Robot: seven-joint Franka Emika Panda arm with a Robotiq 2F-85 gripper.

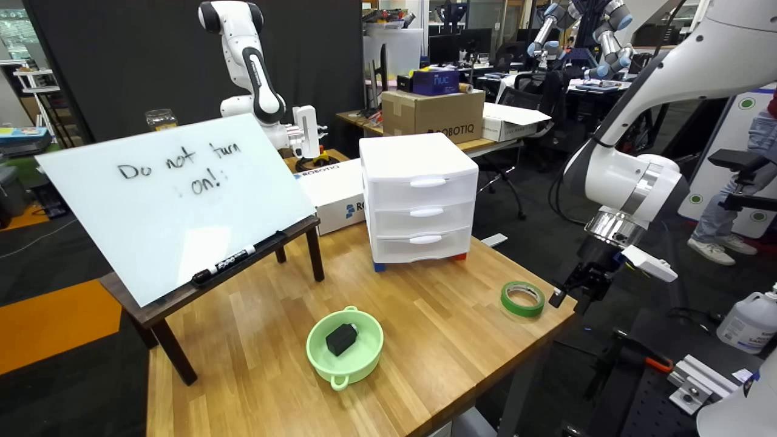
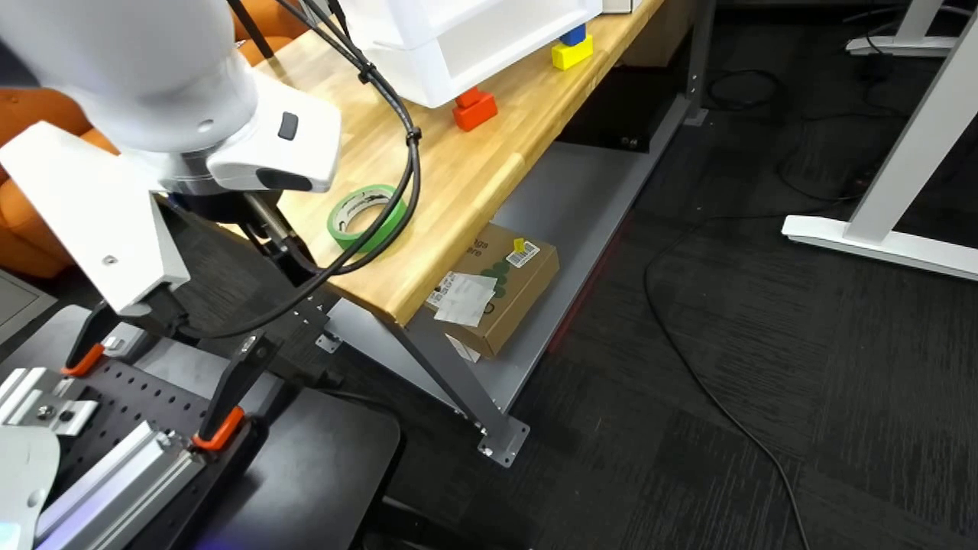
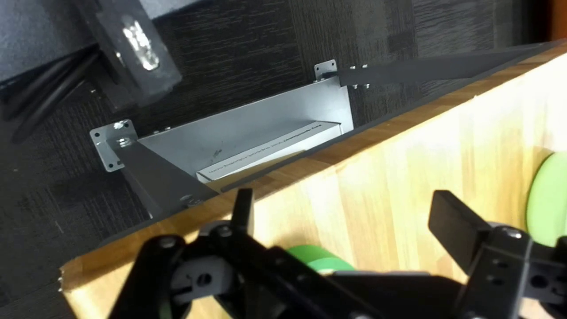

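Observation:
At the table's right corner, my gripper [image 1: 570, 300] hangs low by the edge; in the wrist view its two black fingers [image 3: 457, 228] stand wide apart, open and empty. Close by on the tabletop lies a roll of green tape [image 1: 522, 299], flat and clear of the fingers. The tape roll [image 3: 319, 258] is partly hidden behind the gripper in the wrist view. A light green bowl [image 1: 320, 352] sits nearer the table's middle with a black block [image 1: 340, 338] in it. A whiteboard [image 1: 182, 196] with handwriting leans on a dark stand, a black marker [image 1: 224, 265] along its ledge.
A white three-drawer unit [image 1: 419, 196] stands on coloured blocks at the back of the table [image 1: 430, 320]. Cables hang along the arm. A black cart [image 2: 302, 458] with clamps is beside the table corner. Wood between bowl and tape is clear.

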